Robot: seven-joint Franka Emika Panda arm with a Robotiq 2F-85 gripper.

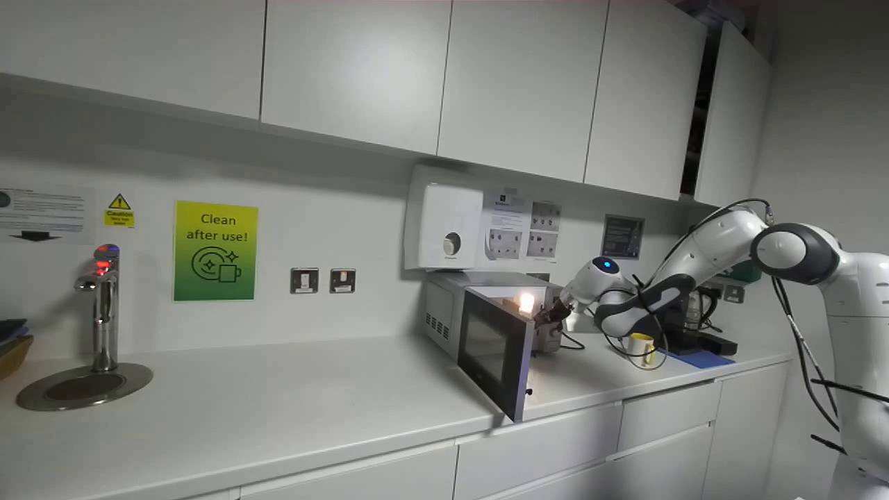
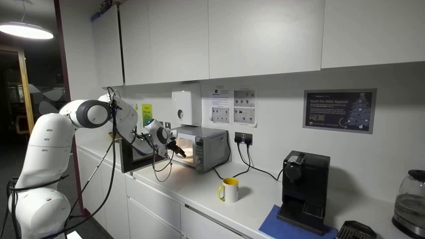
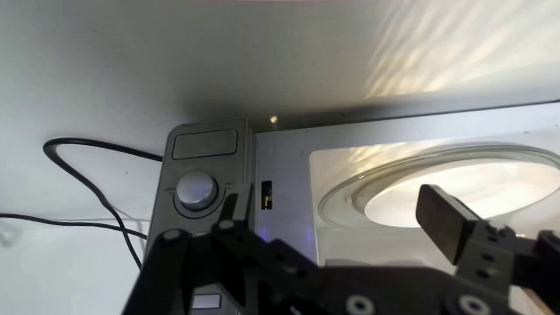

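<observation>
The grey microwave (image 2: 215, 145) stands on the counter, lit inside, its door (image 1: 493, 354) swung wide open. On its glass turntable (image 3: 336, 202) lies a white round dish (image 3: 404, 202), probably a plate. My gripper is open in front of the microwave's face, with nothing between its fingers. In the wrist view the left finger overlaps the control panel beside the knob (image 3: 197, 190), while the right finger (image 3: 441, 223) covers part of the dish's near edge. Whether either fingertip is inside the cavity or touching anything, I cannot tell.
A white and yellow mug (image 2: 230, 190) sits on the counter right of the microwave, with a black coffee machine (image 2: 304, 189) on a blue mat (image 2: 275, 223) farther along. Power cables (image 2: 249, 161) run behind. In exterior view 1 the counter left of the microwave is clear.
</observation>
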